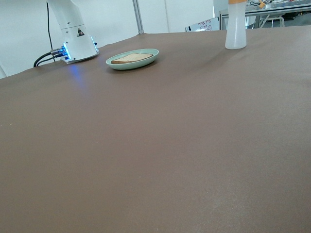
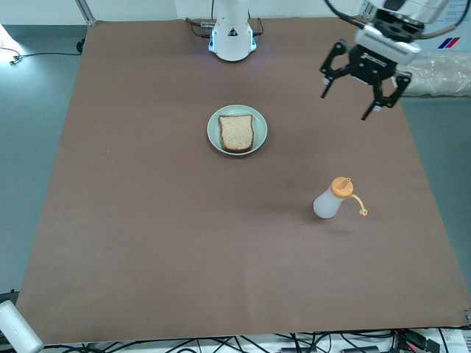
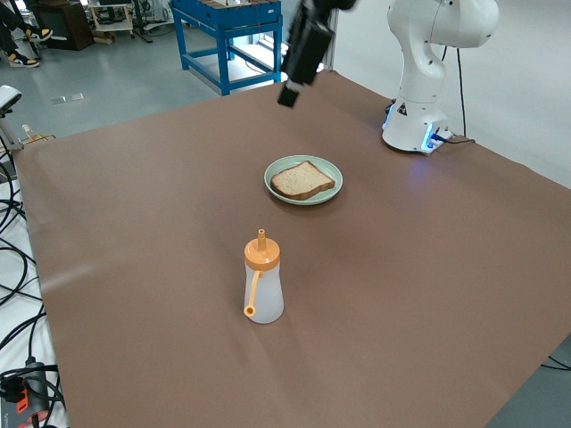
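My black gripper hangs open over the far right edge of the table, apart from everything on it; in the right view it shows at the top. A slice of bread lies on a pale green plate near the table's middle, also seen as bread in the right view. A squeeze bottle with an orange cap stands upright to the right and nearer.
The brown table is otherwise clear. A white robot arm base with cables stands at the back. Cables run below the near edge; a plastic-wrapped roll lies beyond the right edge.
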